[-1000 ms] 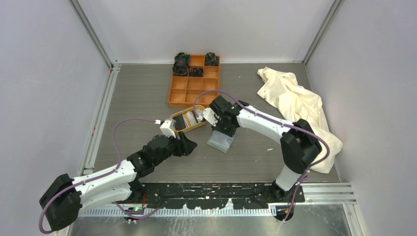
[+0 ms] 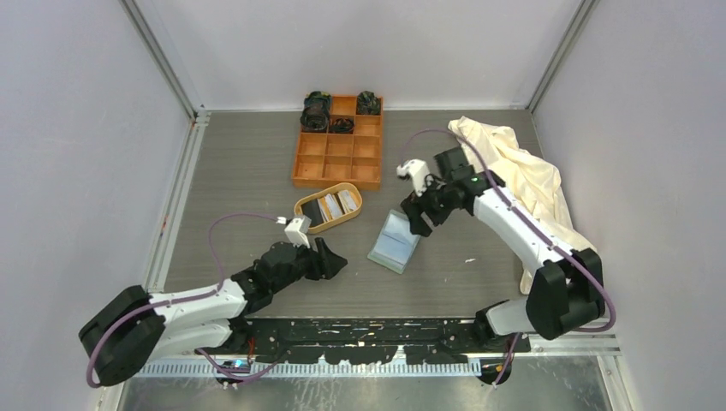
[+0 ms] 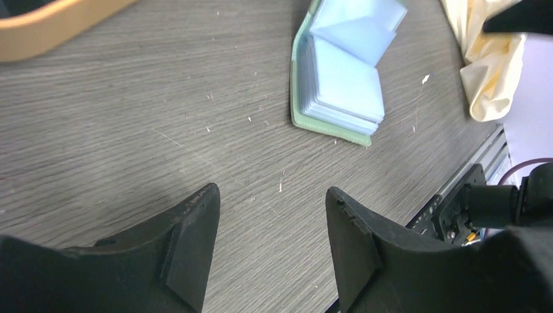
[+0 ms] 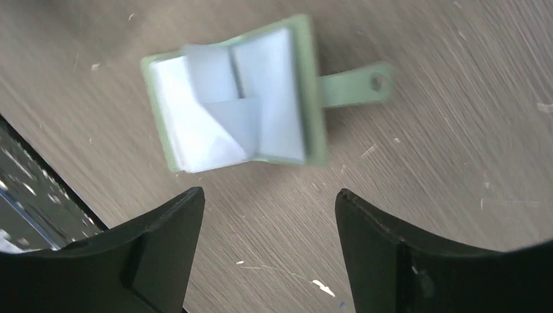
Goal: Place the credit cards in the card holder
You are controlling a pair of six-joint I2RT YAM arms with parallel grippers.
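The pale green card holder (image 2: 395, 242) lies open on the table right of centre, with clear sleeves. In the right wrist view the holder (image 4: 319, 117) shows its strap (image 4: 357, 85) sticking out to one side, and some sleeves lie folded over. My right gripper (image 2: 418, 224) hovers over the holder's far right side, fingers open and empty. To the left of the holder, my left gripper (image 2: 332, 262) stands part open, only bare table showing between its fingers. Cards (image 2: 336, 205) stand in an oval wooden tray (image 2: 336, 225) behind the left gripper.
An orange compartment box (image 2: 338, 161) with black items sits at the back. A cream cloth (image 2: 520, 175) lies crumpled along the right side. Bare table spreads out in front and to the left.
My right arm has swung right. The holder has shifted and turned slightly, and shows more clearly. The left gripper moved a little right.
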